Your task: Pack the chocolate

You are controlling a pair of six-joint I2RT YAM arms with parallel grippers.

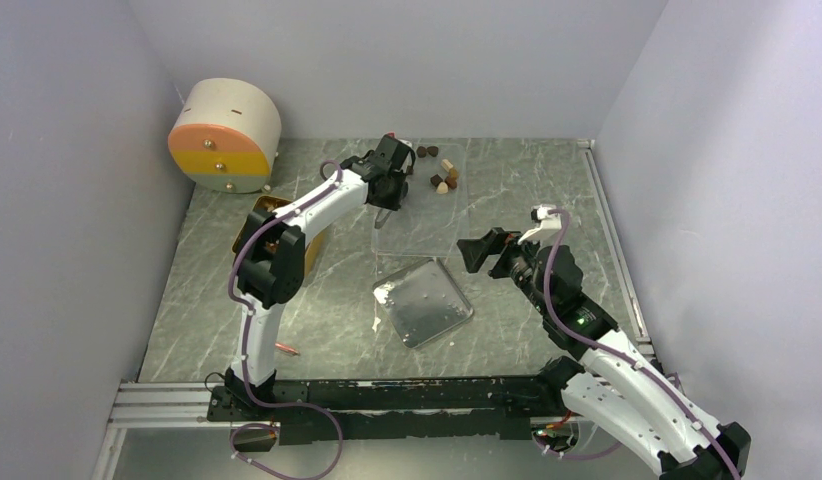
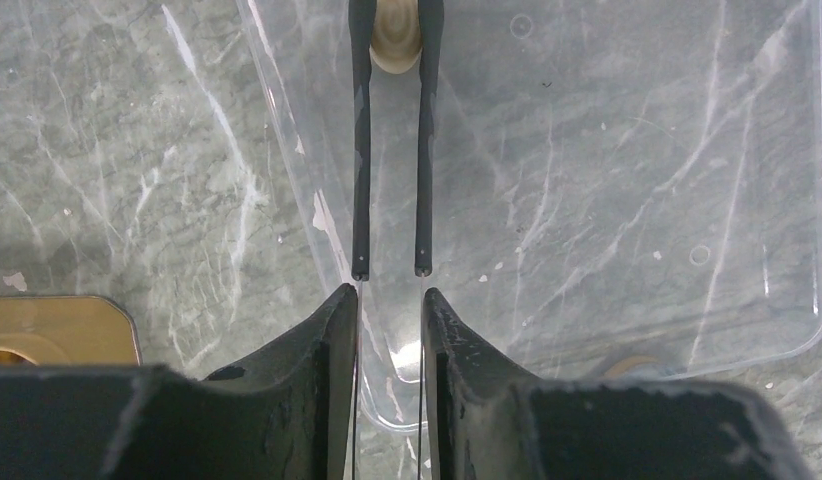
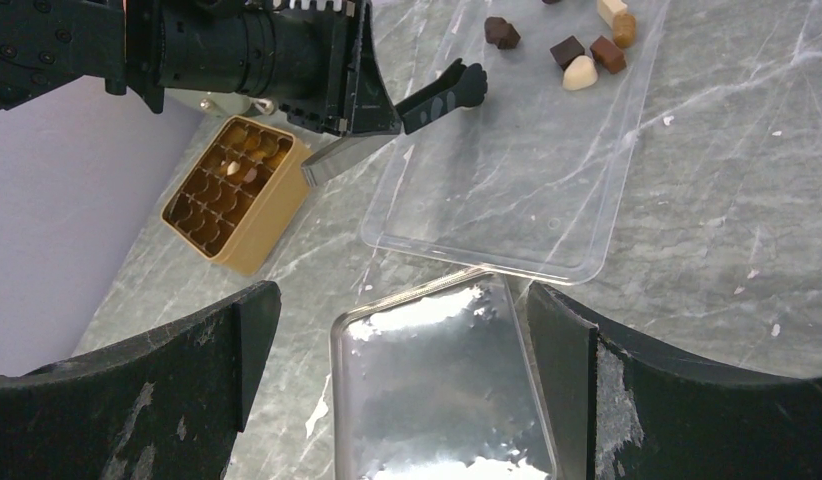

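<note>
My left gripper is shut on a pair of tongs, with a light cream chocolate point(image 2: 395, 50) between their long dark tips, over the clear plastic tray point(image 2: 627, 200). Several loose chocolates, dark, brown and cream, lie toward the back of that tray, among them a cream piece point(image 3: 580, 74) and a brown piece point(image 3: 609, 56). The gold box with compartments point(image 3: 262, 215) stands left of the tray, a few pieces inside, partly hidden by my left arm in the top view. My right gripper point(image 1: 474, 250) hangs open at the right, above the table near the metal tray, nothing between its fingers.
A metal tray point(image 1: 423, 302) lies in front of the clear tray. A round-topped drawer cabinet point(image 1: 223, 135) stands at the back left. Bare table is free to the right of the clear tray. Walls close in the back and sides.
</note>
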